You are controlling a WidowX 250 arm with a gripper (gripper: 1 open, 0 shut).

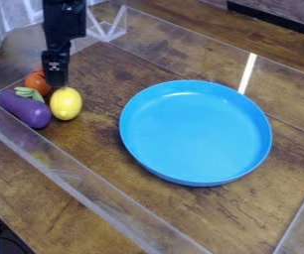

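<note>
My black gripper (57,69) reaches down from the top left, open, over an orange carrot (36,81) that it partly hides. Just below lie a purple eggplant (24,109) with a green stem and a yellow lemon-like item (66,103). A large blue plate (195,131) sits to their right, apart from them.
The wooden table (141,50) is clear behind and around the plate. Clear edging strips run along the lower left and right, and a pale object (2,20) stands at the top left corner.
</note>
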